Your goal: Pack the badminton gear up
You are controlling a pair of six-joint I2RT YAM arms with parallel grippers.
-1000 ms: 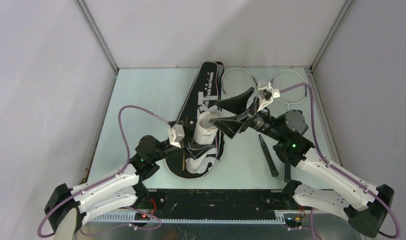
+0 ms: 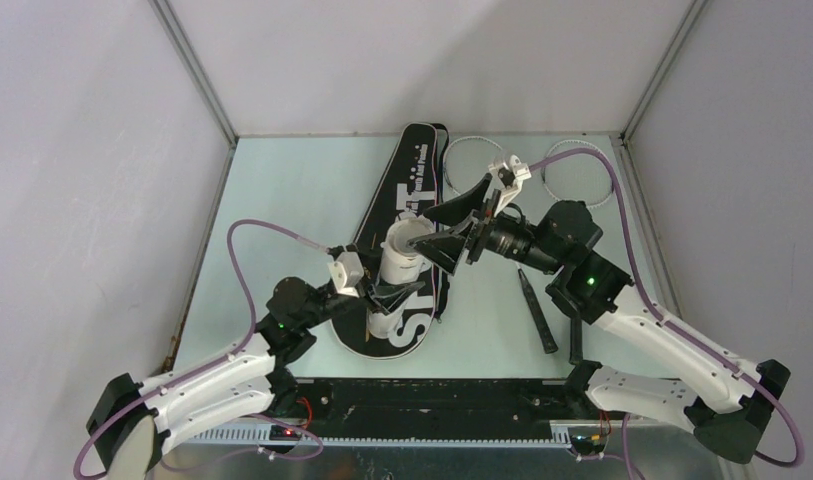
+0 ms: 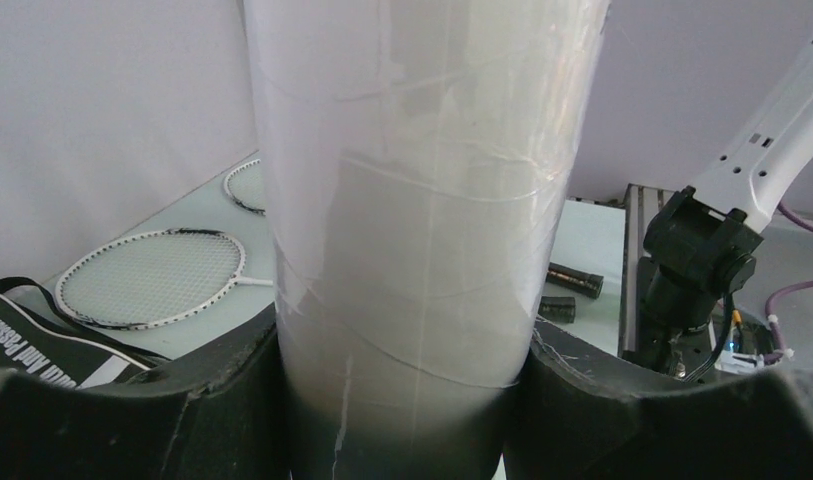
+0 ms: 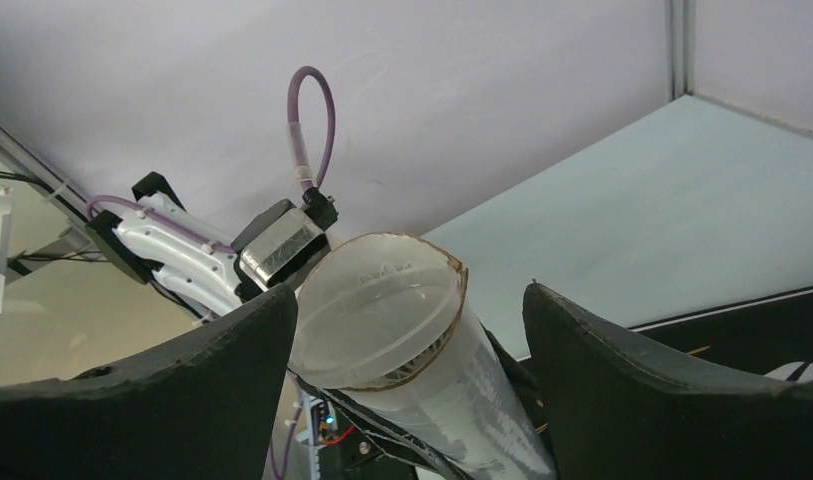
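Note:
A white shuttlecock tube (image 2: 398, 262) is held upright-tilted over the black racket bag (image 2: 402, 175) by my left gripper (image 2: 384, 291), whose fingers grip its body, which fills the left wrist view (image 3: 412, 220). In the right wrist view the tube's top (image 4: 377, 310), with a clear disc and a cardboard rim, sits between the fingers of my right gripper, which stands open at that end.
Two white rackets (image 2: 580, 145) lie at the back right, their dark handles (image 2: 535, 310) toward the front. The table's left part (image 2: 282, 190) is clear. White walls enclose the back and sides.
The right arm has shifted slightly left and up at the tube's top. The left arm has moved a little left with the tube.

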